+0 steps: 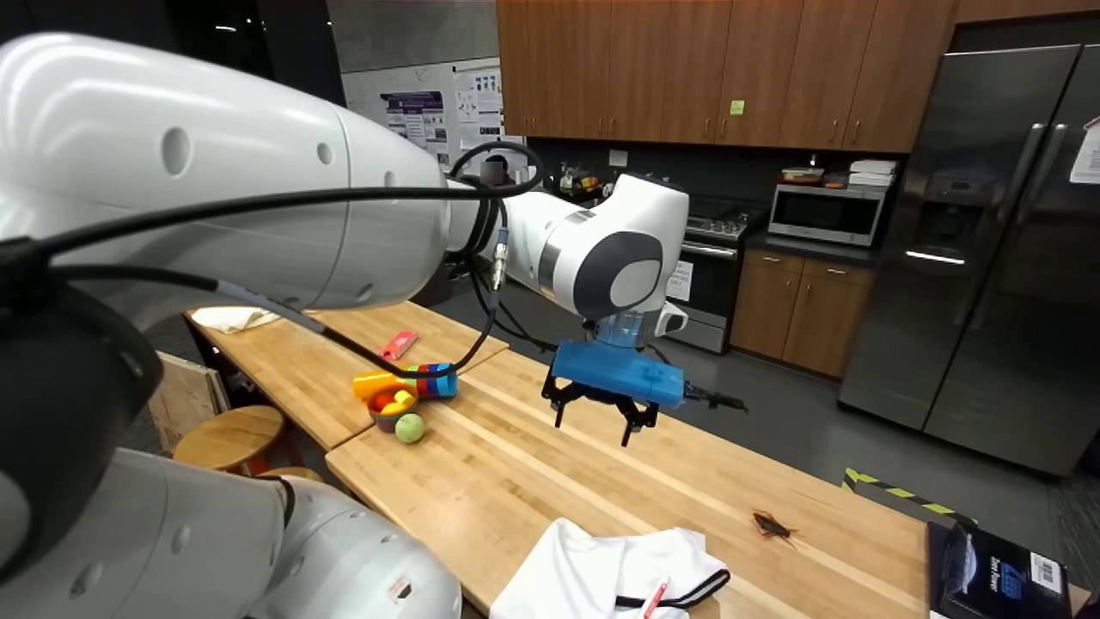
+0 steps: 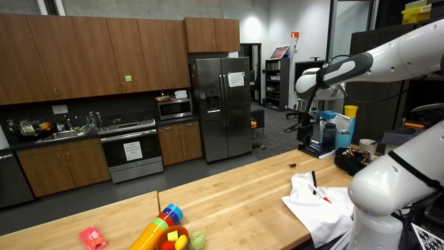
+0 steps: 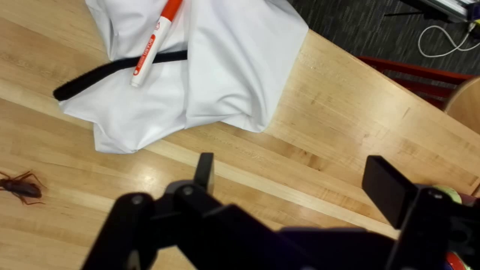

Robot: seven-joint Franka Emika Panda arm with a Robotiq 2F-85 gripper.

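Note:
My gripper (image 1: 593, 423) hangs over the wooden table (image 1: 485, 454), its fingers wide apart and empty. In the wrist view its two black fingers (image 3: 387, 191) frame bare tabletop. A white cloth (image 3: 229, 67) with a black strip lies crumpled near the table edge, beyond the gripper in that view. Across the cloth rests a red and white marker (image 3: 153, 47), crossing the black strip. A brown toy cockroach (image 3: 20, 187) sits on the bare wood at the left of the wrist view. Neither the cloth, the marker nor the cockroach touches the gripper.
Stacked colored cups (image 2: 160, 225) lie sideways beside a bowl (image 2: 181, 230) of toy food and a green ball (image 2: 197, 240). A pink packet (image 2: 93, 238) is farther left. At the other end stands a black box (image 1: 1000, 573). Mid-table is clear.

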